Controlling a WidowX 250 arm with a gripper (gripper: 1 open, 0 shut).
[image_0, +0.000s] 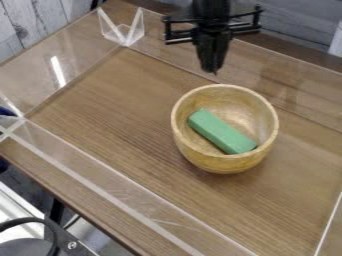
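A wooden bowl sits on the table right of centre, holding a green block. My black gripper hangs above and behind the bowl at the top of the view, apart from it, shut, with nothing visible between its fingers.
The wooden tabletop is clear to the left and front. Clear plastic sheeting or edging runs along the left. A black cable lies at the lower left corner. Behind the table's back edge is a pale wood-patterned surface.
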